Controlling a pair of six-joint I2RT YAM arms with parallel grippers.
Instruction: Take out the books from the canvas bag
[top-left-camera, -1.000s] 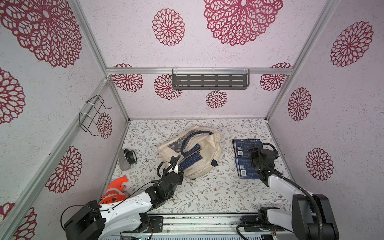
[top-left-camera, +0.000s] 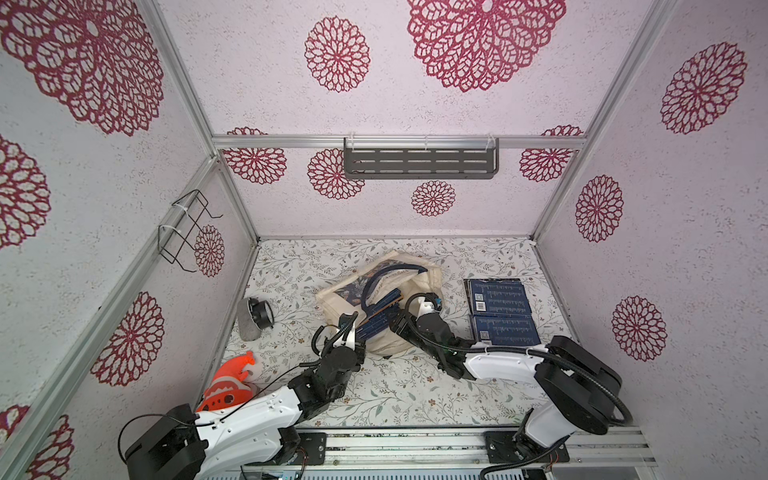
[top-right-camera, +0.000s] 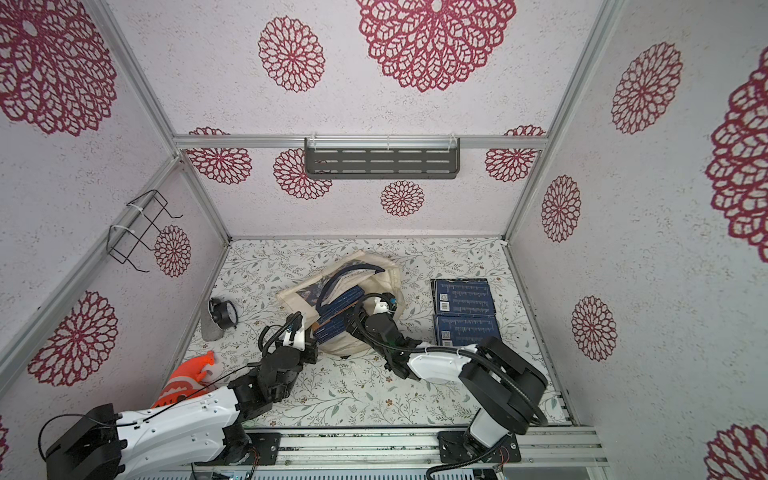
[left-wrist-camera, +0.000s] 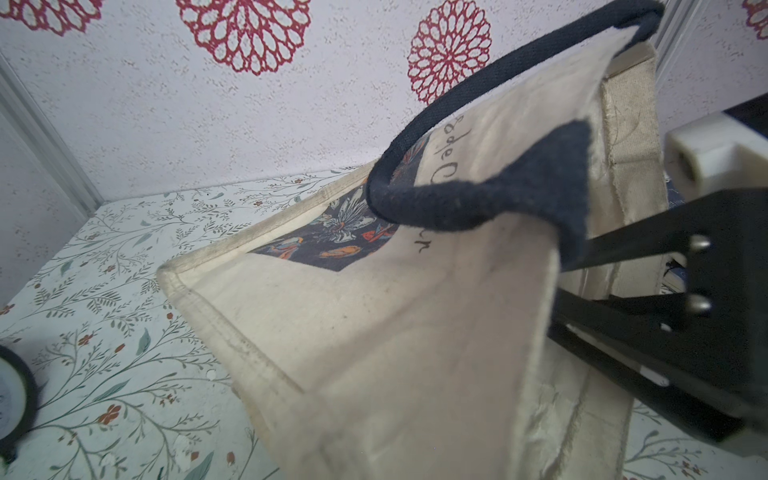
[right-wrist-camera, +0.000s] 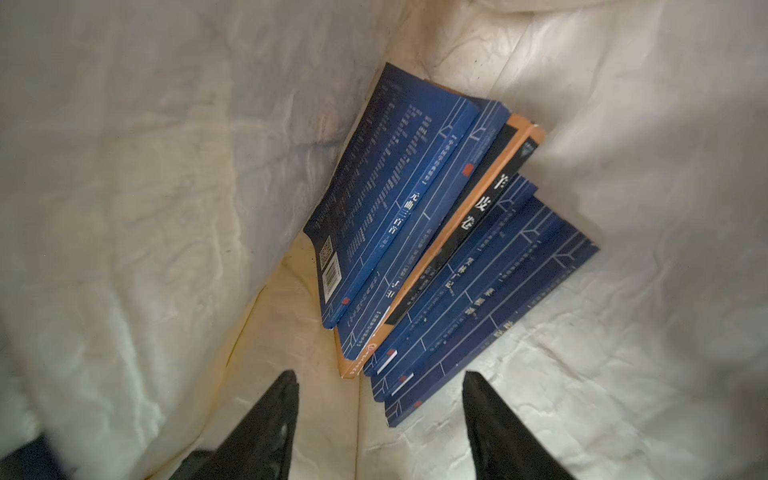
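Observation:
The canvas bag (top-left-camera: 328, 297) lies open-mouthed on the table's middle, cream with a dark blue handle (left-wrist-camera: 448, 204). Inside it, in the right wrist view, several blue books (right-wrist-camera: 384, 176) and one orange-and-black book (right-wrist-camera: 472, 212) lean in a slanted stack, spines up. At the bag's mouth, my right gripper is open, nothing between its fingers, pointing at the stack's lower end. My left gripper is shut on the bag's rim beside the handle's base; its fingertips are partly hidden by the cloth.
Two stacks of blue books, an upper stack (top-left-camera: 504, 297) and a lower stack (top-left-camera: 505, 329), lie flat on the right. At left are a grey cylindrical thing (top-left-camera: 253, 318) and an orange fish-shaped thing (top-left-camera: 229, 384). The table's back strip is clear.
My right arm has swung left from above the books at the right to the bag's mouth. The left arm and the bag look unchanged.

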